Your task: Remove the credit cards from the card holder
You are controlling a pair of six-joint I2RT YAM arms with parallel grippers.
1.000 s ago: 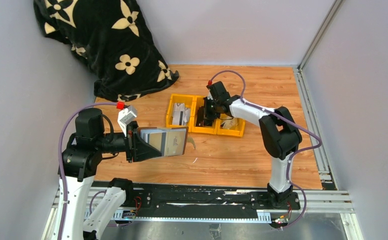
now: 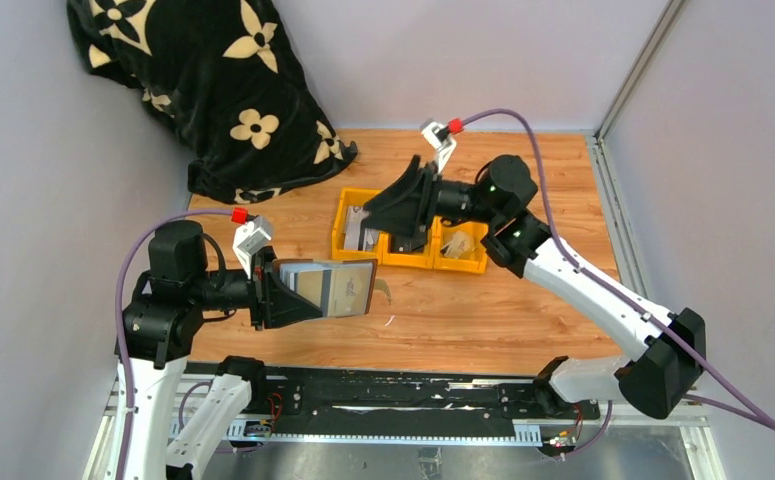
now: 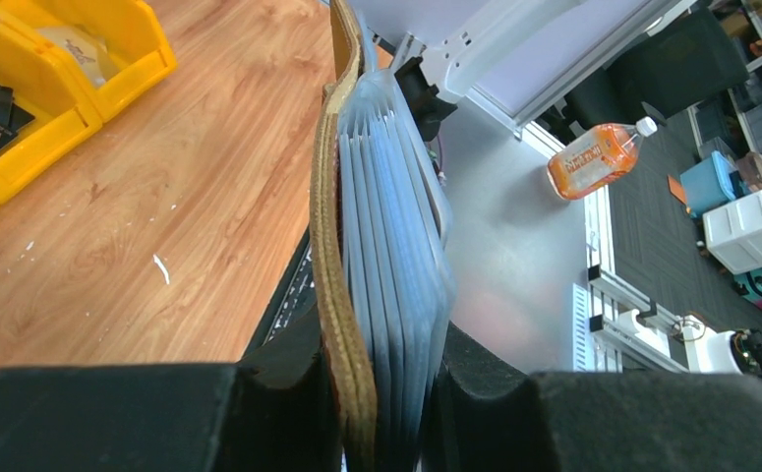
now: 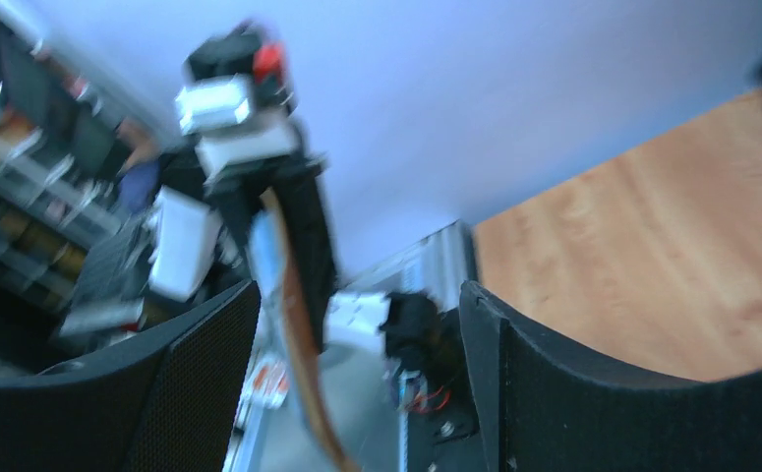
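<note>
A brown card holder [image 2: 361, 292] with clear sleeves is held above the table, my left gripper [image 2: 281, 287] shut on its edge. In the left wrist view the card holder [image 3: 329, 226] stands upright between the fingers, its stack of bluish clear sleeves [image 3: 381, 216] fanned at the top. Pale cards show through the sleeves in the top view. My right gripper [image 2: 393, 190] is raised to the right of the card holder and toward the back, over the yellow bins. Its fingers [image 4: 195, 369] stand apart with nothing between them. The card holder [image 4: 298, 334] appears blurred beyond them.
Yellow bins [image 2: 468, 265] stand in a row at mid-table: whitish cards [image 2: 355, 240] in the left one, dark cards [image 2: 403, 246] in the middle, a pale item [image 2: 458, 245] in the right. A black patterned cloth [image 2: 233, 110] lies at back left. The front table is mostly clear.
My right arm has lifted out of the middle bin and swung up toward the left and the camera. The left arm and the card holder have stayed nearly still.
</note>
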